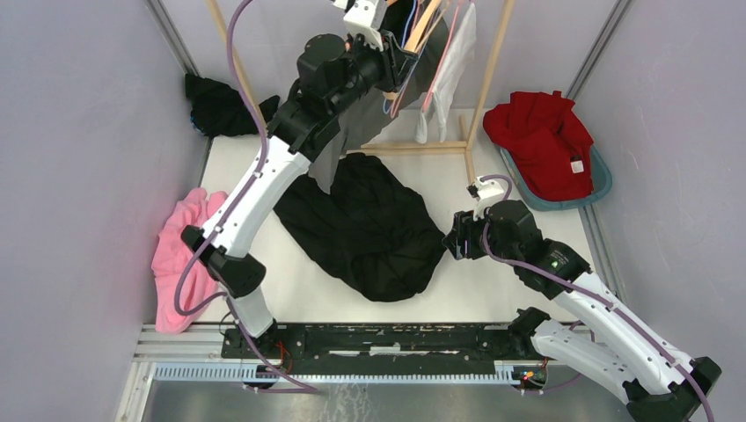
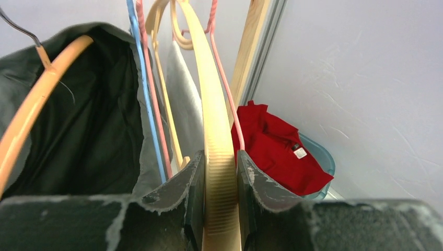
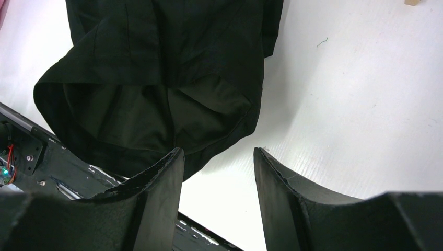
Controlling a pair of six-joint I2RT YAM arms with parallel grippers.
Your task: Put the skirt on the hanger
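Observation:
A black cloth (image 1: 361, 229), likely the skirt, lies crumpled on the white table, also filling much of the right wrist view (image 3: 156, 115). My left gripper (image 1: 400, 61) is up at the hangers; in the left wrist view its fingers close round both sides of a pale wooden hanger (image 2: 214, 120). Pink, blue and wooden hangers hang beside it. My right gripper (image 1: 456, 237) stands open at the black cloth's right edge, nothing between its fingers.
Grey and white garments hang from the wooden rack (image 1: 488, 61). A blue bin (image 1: 554, 202) with red cloth is back right, pink cloth (image 1: 180, 272) front left, more dark cloth (image 1: 220, 110) back left. The table's right front is clear.

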